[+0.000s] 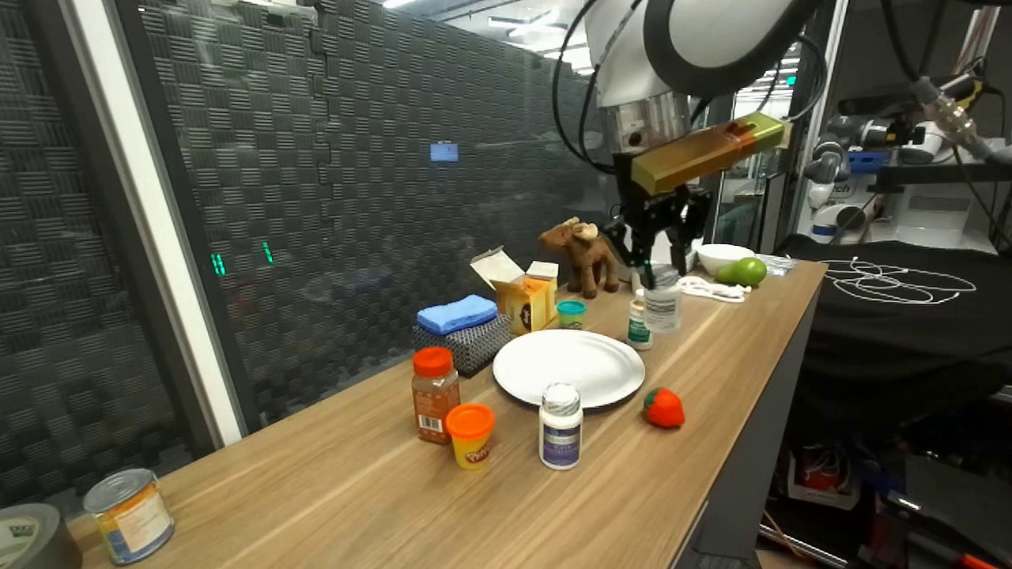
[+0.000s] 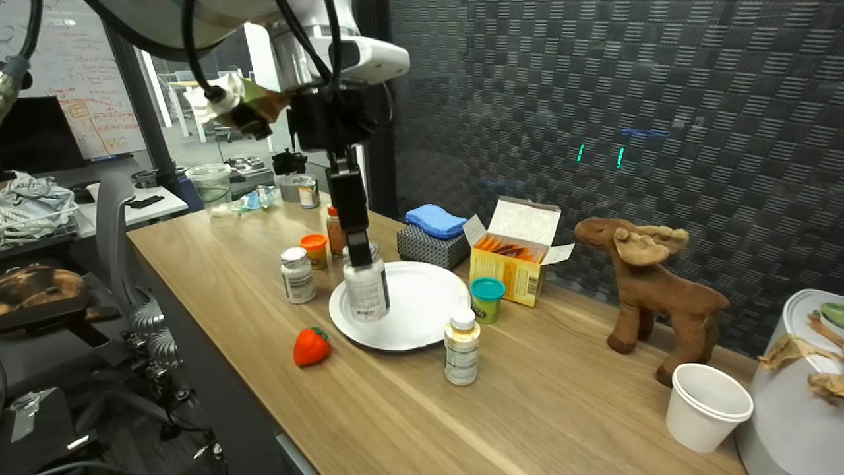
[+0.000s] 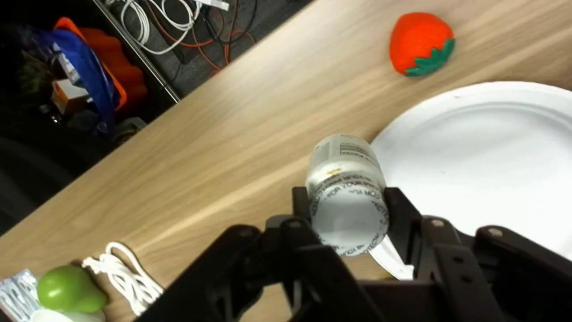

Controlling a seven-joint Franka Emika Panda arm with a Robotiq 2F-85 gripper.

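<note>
A white bottle with a sealed pale cap is pinched between the two black fingers of my gripper. In exterior view 1 the bottle hangs upright above the table, with my gripper shut round its top. From exterior view 2 the held bottle appears in front of the white plate, and one finger hides part of its cap. The wrist view shows the plate to the right of the bottle and lower down.
A red strawberry lies near the table's front edge. Around the plate stand another white bottle, a green-labelled bottle, an orange-lidded tub and a yellow box. Bare wood shows at the left front.
</note>
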